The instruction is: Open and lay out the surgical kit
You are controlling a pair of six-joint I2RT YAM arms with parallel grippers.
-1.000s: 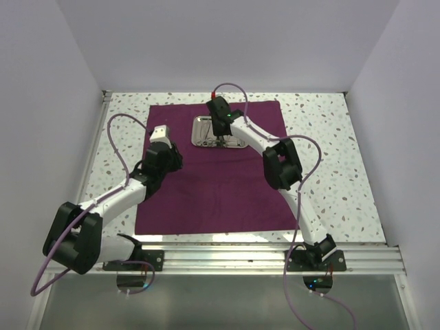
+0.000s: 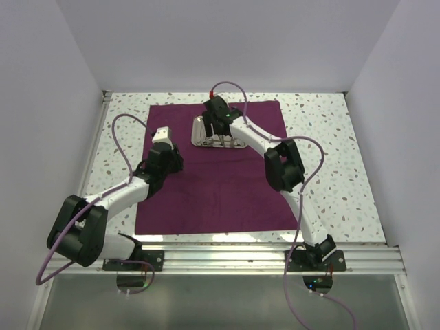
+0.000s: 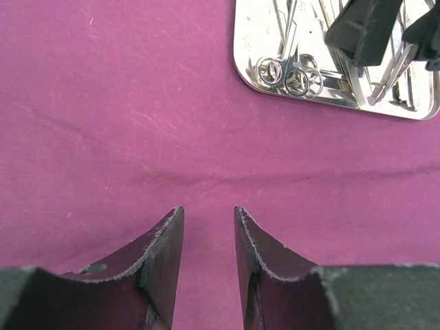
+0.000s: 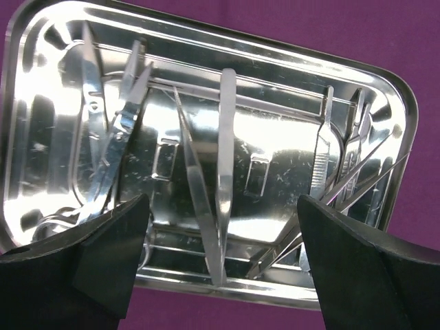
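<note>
A steel tray (image 2: 197,130) of instruments lies near the back of the purple cloth. In the right wrist view it holds scissors (image 4: 113,148) on the left, long tweezers (image 4: 225,137) in the middle, and several thin instruments (image 4: 318,158) on the right. My right gripper hangs open over the tray with nothing held. My left gripper is open over bare cloth, left of and in front of the tray, with nothing between its fingers. The right gripper's dark fingers (image 3: 361,31) show over the tray in the left wrist view.
The purple cloth (image 2: 213,196) is bare across its front and middle. Speckled table (image 2: 326,151) shows around it. My right arm reaches over the cloth's right part to the tray; the left arm lies along the left side.
My right gripper has shifted slightly left over the tray.
</note>
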